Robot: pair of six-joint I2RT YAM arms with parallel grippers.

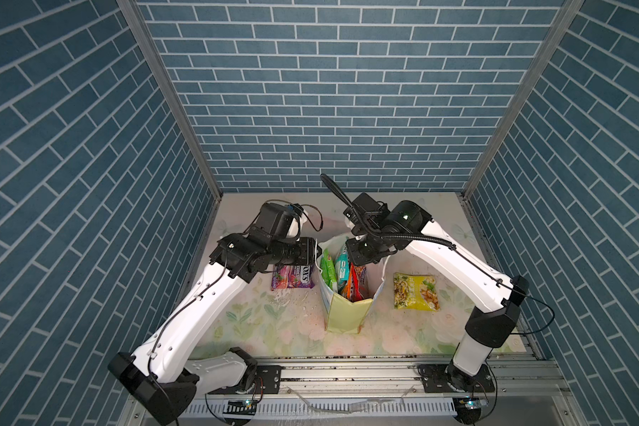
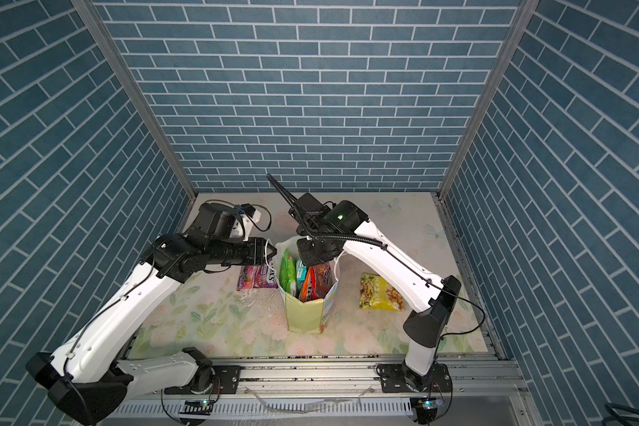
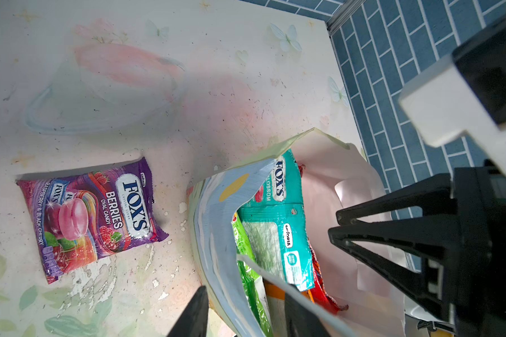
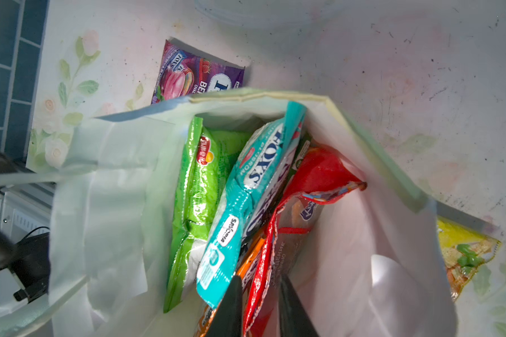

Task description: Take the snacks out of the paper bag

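Observation:
The paper bag (image 1: 345,317) stands upright with its mouth open. Inside, in the right wrist view, are a green packet (image 4: 199,191), a teal Fox's packet (image 4: 230,224), something orange (image 4: 252,259) and a red packet (image 4: 323,174). My right gripper reaches into the bag, its fingers part open on either side of the red packet's edge; contact cannot be made out. At the bag's left side, my left gripper stands open, with the bag's wall and white handle showing between its fingers.
A purple Fox's Berries packet (image 3: 92,216) lies on the table left of the bag. To the bag's right lies a yellow packet (image 1: 416,291). The table behind the bag (image 3: 219,67) is clear, and tiled walls enclose the back and sides.

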